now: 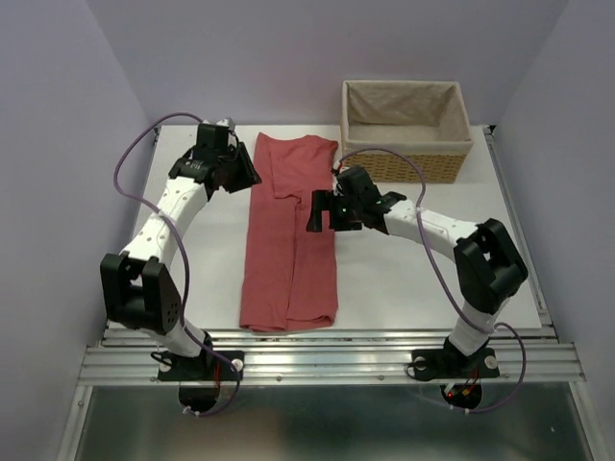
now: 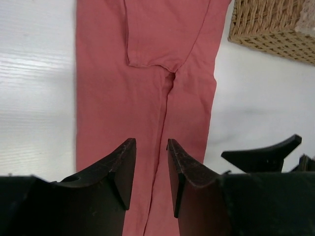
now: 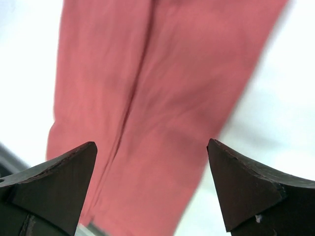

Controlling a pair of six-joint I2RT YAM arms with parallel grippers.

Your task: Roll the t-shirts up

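A red t-shirt point(image 1: 267, 259) lies folded into a long, narrow strip down the middle of the white table, with a lengthwise seam and a folded flap near its far end. At its upper left edge my left gripper point(image 1: 252, 179) hovers, its fingers point(image 2: 123, 164) parted by a modest gap with only the shirt visible below. My right gripper point(image 1: 319, 213) stands wide open over the shirt's right half; in the right wrist view nothing is held between its fingers. Whether those fingertips touch the cloth, I cannot tell.
A wicker basket point(image 1: 404, 165) with a pale lining stands empty at the back right, close to the shirt's far end. Bare white table point(image 1: 432, 279) lies to the right, and a clear strip runs along the left.
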